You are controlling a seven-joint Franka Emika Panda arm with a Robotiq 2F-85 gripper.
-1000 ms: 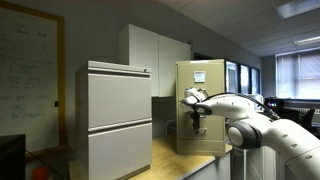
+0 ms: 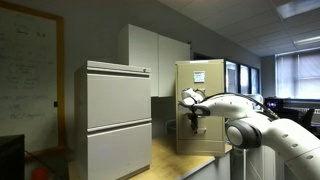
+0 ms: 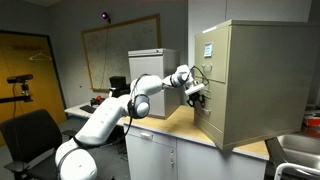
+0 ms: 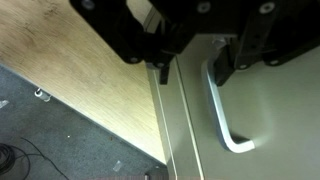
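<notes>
A tall beige filing cabinet stands at the right end of the wooden counter, seen from its side in exterior view 2. My gripper is at one of its lower drawers. The wrist view shows a silver drawer handle running up between the dark fingers, which are shut on its upper part. The handle's far end by the fingers is partly hidden, and its lower bend stays free. The drawer front lies close to the cabinet, with no clear gap visible.
A grey-white cabinet stands on the left of the counter. Bare counter lies between the two cabinets. Beyond its edge is the grey floor with a dark cable. A sink is at the right.
</notes>
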